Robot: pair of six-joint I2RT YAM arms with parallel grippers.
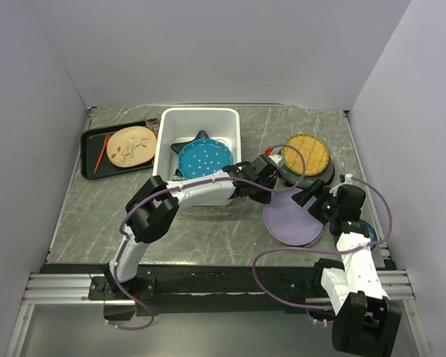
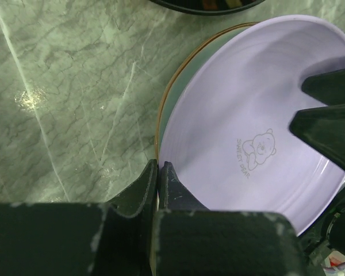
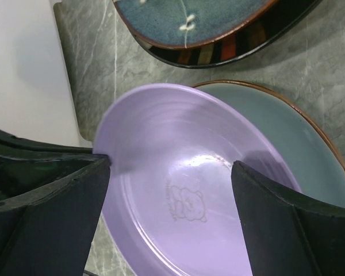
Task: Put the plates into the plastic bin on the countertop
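The purple plate (image 1: 290, 223) with a bear print is tilted, its left edge raised above a grey-green plate (image 3: 310, 144) with a brown rim. My left gripper is shut on the purple plate's rim. Over the plate's right side my right gripper stands open, its fingers (image 3: 293, 218) apart with nothing gripped. At left centre, the white plastic bin (image 1: 233, 134) holds a blue dotted plate (image 1: 204, 159) and a dark star-shaped piece. The left arm crosses the bin's front.
Behind the purple plate sits a stack with a yellow woven round piece (image 1: 306, 155) on top. To the bin's left, a black tray (image 1: 91, 160) carries a beige plate (image 1: 131, 146) and chopsticks. The front left countertop is clear.
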